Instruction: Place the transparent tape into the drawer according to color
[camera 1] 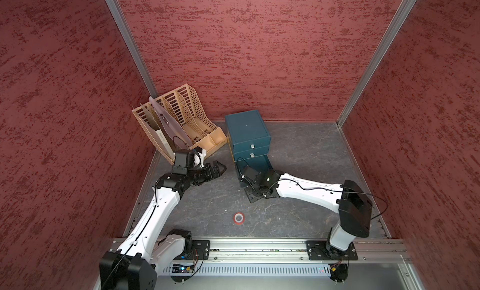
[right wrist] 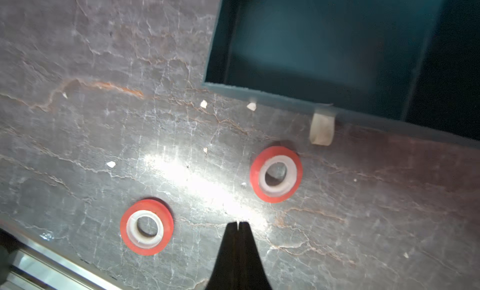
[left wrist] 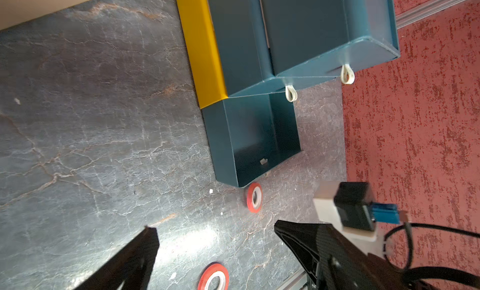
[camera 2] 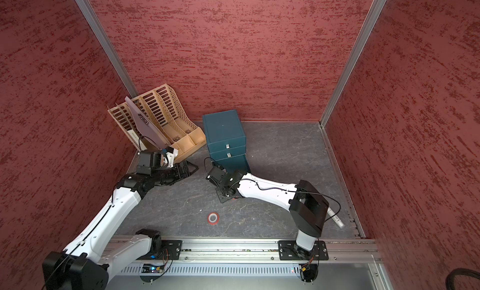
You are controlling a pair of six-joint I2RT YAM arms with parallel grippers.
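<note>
Two red tape rolls with white cores lie flat on the table. In the right wrist view, one tape roll sits just in front of the pulled-out drawer, beside its pull tab; the other tape roll is farther left. My right gripper is shut with nothing between its fingertips, above the table and apart from both rolls. The drawer belongs to a blue cabinet, and its visible floor looks empty. My left gripper stands open and empty, left of the cabinet front.
A wooden rack holding folders stands back left, beside the cabinet. Two upper drawers with white pulls are closed. A white stick-like object lies at the far right. Open table stretches right of the cabinet.
</note>
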